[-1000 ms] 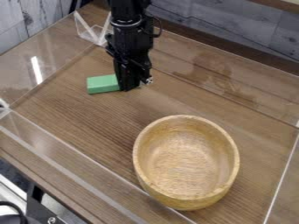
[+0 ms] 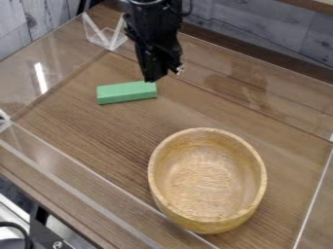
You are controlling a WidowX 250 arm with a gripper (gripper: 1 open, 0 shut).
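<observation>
A green rectangular block (image 2: 125,91) lies flat on the wooden table, left of centre. The black gripper (image 2: 160,70) hangs above and to the right of it, apart from it, shut with nothing visible between its fingers. A round light-wood bowl (image 2: 207,180) sits in the lower right of the view.
Apart from the block, the bowl and a clear plastic piece at the back left, the table (image 2: 78,146) is clear. A low wall (image 2: 293,24) runs along the back edge. Cables (image 2: 19,233) lie off the table's near left corner.
The gripper has risen and moved back, away from the green block, which it hid in part earlier. The bowl has not moved.
</observation>
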